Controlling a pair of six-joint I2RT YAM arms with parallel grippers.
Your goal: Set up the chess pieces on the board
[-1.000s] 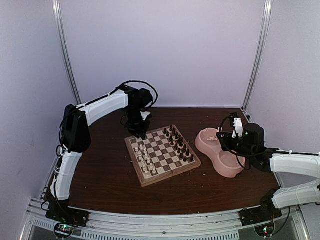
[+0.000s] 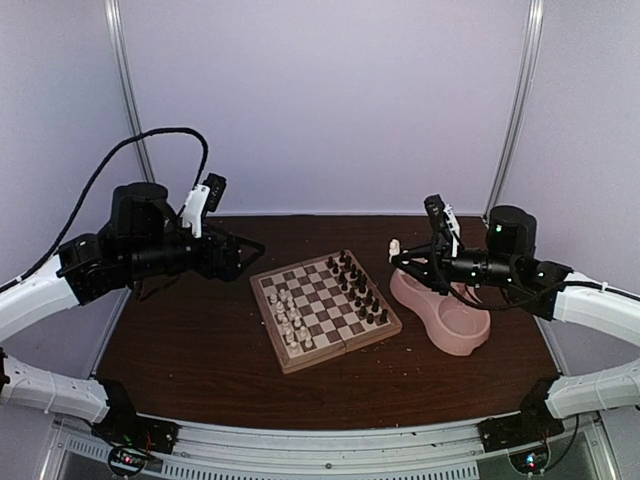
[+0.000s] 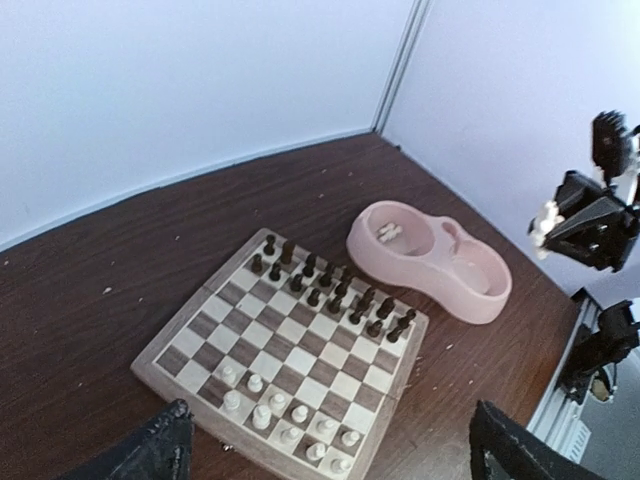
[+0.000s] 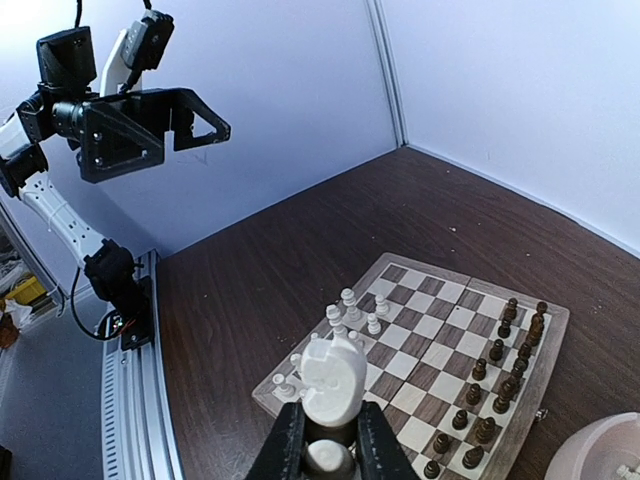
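The chessboard [image 2: 325, 310] lies mid-table, black pieces [image 4: 485, 430] along its right side, white pieces [image 3: 261, 417] along its left. My left gripper [image 2: 240, 255] hangs raised left of the board, open and empty; its fingers frame the lower corners of the left wrist view. My right gripper [image 2: 401, 255] is raised over the pink tray [image 2: 450, 335], shut on a white chess piece [image 4: 333, 380], held upright at the fingertips. The tray has two hollows, with some white pieces [image 3: 390, 232] in the back one.
The bare dark table [image 2: 180, 350] is clear left of the board, behind it and in front. Pale walls surround the table on the back and sides, with metal rails at the corners and front.
My left arm has risen from the board's back left corner and pulled back leftward. My right gripper has lifted the white piece from near the tray and moved left with it.
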